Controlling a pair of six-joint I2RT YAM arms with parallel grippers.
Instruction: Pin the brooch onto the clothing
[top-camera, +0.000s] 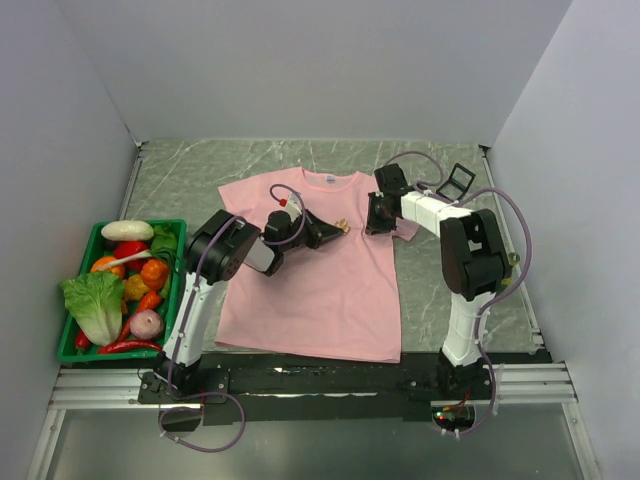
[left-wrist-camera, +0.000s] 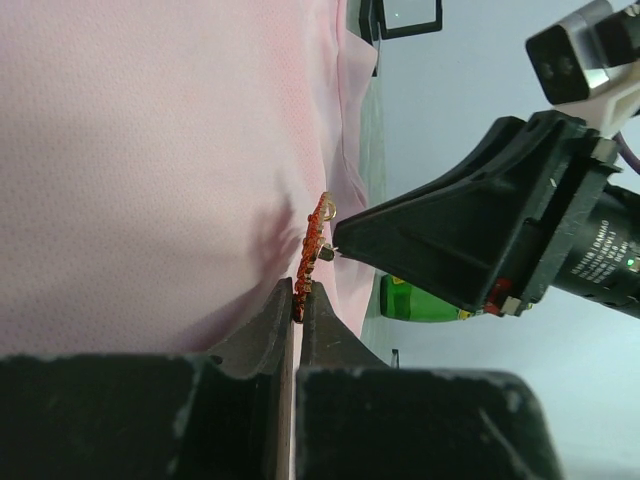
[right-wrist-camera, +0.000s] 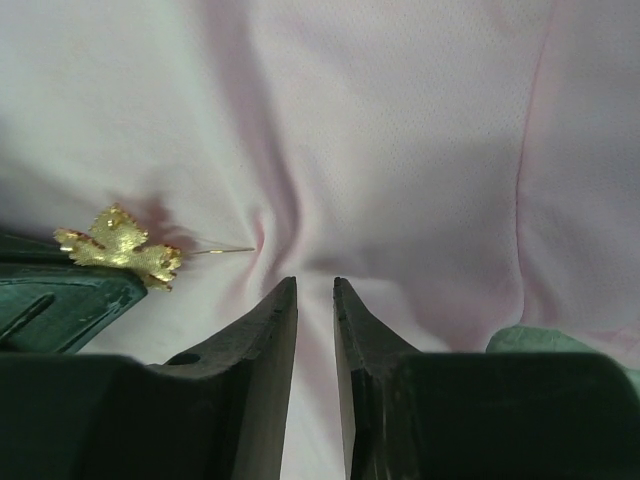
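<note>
A gold leaf-shaped brooch (right-wrist-camera: 122, 246) is held in my left gripper, which is shut on it; the right wrist view shows its thin pin (right-wrist-camera: 225, 250) pointing right. The pin's tip meets a raised fold (right-wrist-camera: 275, 215) in the pink shirt (top-camera: 310, 310); whether it has passed through the cloth I cannot tell. My right gripper stands part open to the right of that tip, close over the fabric, its two fingers apart with no cloth clearly gripped. In the left wrist view the brooch shows edge-on, orange-gold, close to the right fingers (left-wrist-camera: 400, 225).
A green basket of vegetables (top-camera: 178, 290) stands at the far left. An open black case (top-camera: 457, 182) lies at the back right, beyond the right arm. Bare marble tabletop (top-camera: 425, 300) shows right of the shirt.
</note>
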